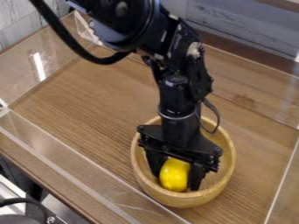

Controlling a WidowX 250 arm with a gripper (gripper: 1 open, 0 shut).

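The black robot arm reaches down into a light wooden bowl (pixel 152 188) at the lower middle of the view. Its gripper (pixel 176 168) is inside the bowl, its fingers around a yellow object (pixel 173 178) lying there. I cannot tell whether the fingers grip it, as the gripper body hides part of it.
The bowl stands on a wooden tabletop (pixel 87 105) with clear panels along the left and right. The table's left and back areas are empty. A black cable shows at the lower left corner.
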